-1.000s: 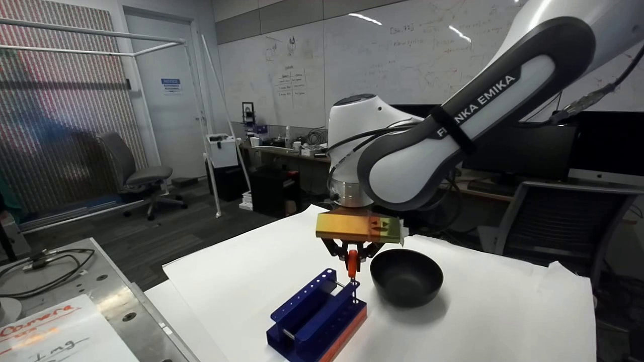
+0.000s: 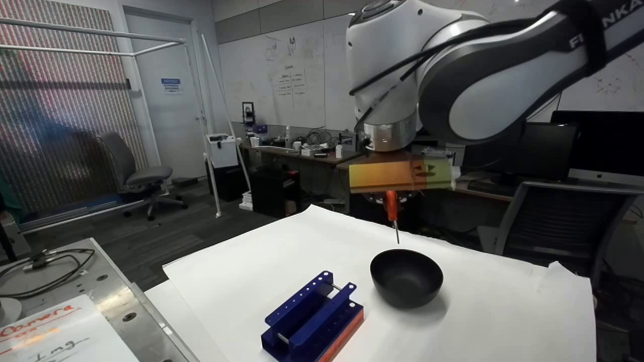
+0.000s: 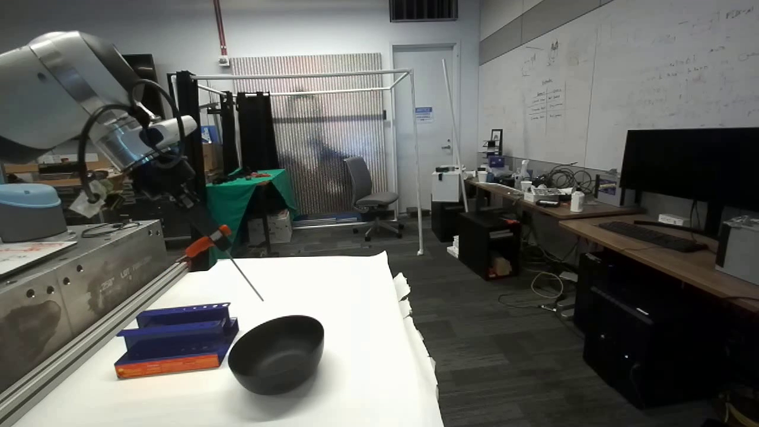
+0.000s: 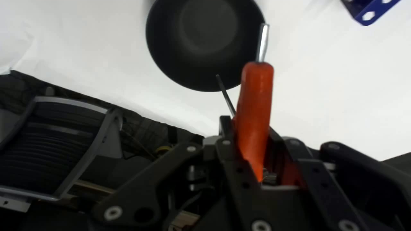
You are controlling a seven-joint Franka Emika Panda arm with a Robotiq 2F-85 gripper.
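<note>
My gripper is shut on the orange handle (image 4: 255, 104) of what looks like a T-handle hex key. A short silver end (image 4: 263, 42) sticks out of that handle, and the long thin shaft (image 3: 246, 279) slants downward with its tip in the air. In exterior view 1 the shaft (image 2: 397, 233) ends above the far rim of the black bowl (image 2: 407, 283). The wrist view has the tip overlapping the edge of the bowl (image 4: 204, 46). A blue holder with holes (image 2: 311, 320) stands beside the bowl, clear of the tool.
White paper (image 2: 507, 301) covers the table and is free to the right of the bowl. An orange strip (image 3: 167, 365) runs along the base of the blue holder. A dark chair (image 2: 549, 223) stands past the table's edge; a metal bench (image 3: 92, 270) borders the other side.
My gripper has risen from the blue holder and moved right with the orange tool, whose shaft is now clear of the holder. The holder has shifted slightly; the bowl stays in place.
</note>
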